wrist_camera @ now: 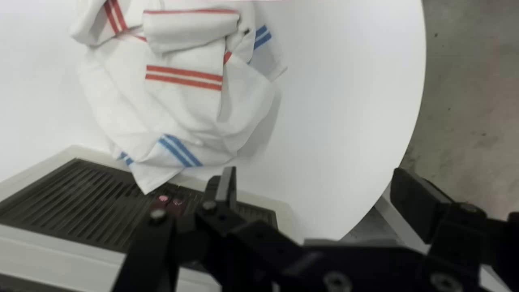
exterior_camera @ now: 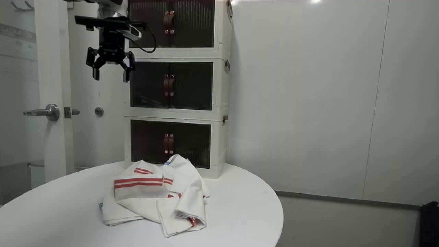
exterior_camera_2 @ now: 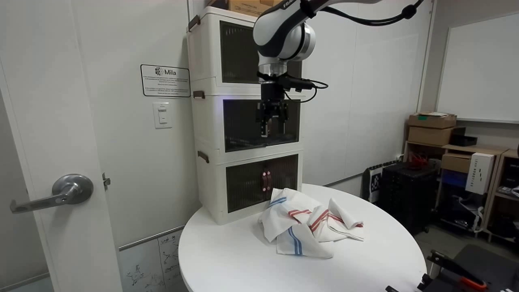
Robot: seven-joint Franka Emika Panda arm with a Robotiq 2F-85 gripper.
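Observation:
White towels point(exterior_camera: 144, 201) with red and blue stripes lie in a crumpled, folded heap on the round white table point(exterior_camera: 242, 214), against the foot of the cabinet. How many cloths make up the heap I cannot tell. High above the table, well clear of the cloth, my gripper point(exterior_camera: 110, 78) points down with its fingers wide apart and nothing between them. In the wrist view the towels point(wrist_camera: 185, 102) fill the upper left, beyond the fingers point(wrist_camera: 226, 187). From the second exterior side, blue stripes show on the heap point(exterior_camera_2: 301, 243).
A stack of white cabinets point(exterior_camera: 220, 90) with dark doors and red-brown handles point(exterior_camera: 168, 144) stands at the table's back, near my gripper's height. A door with a metal lever point(exterior_camera_2: 73, 190) is at the left. Bare tabletop surrounds the heap at the front and right.

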